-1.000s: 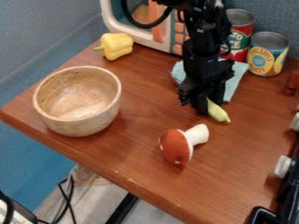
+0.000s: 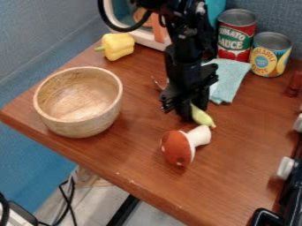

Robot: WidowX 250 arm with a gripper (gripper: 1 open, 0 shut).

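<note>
My black gripper is low over the middle of the table, its tip at the upper end of a pale yellow-green banana-like object; whether its fingers are closed on it is hidden. Just in front lies a toy mushroom with an orange cap and white stem. A wooden bowl sits at the left.
A yellow toy is at the back left. Cans of food and a light blue cloth are at the back right. Black equipment lines the right edge. The table's front left is clear.
The gripper and arm have shifted left, with the top of the yellow-green object moving slightly left too. More of the red can is uncovered.
</note>
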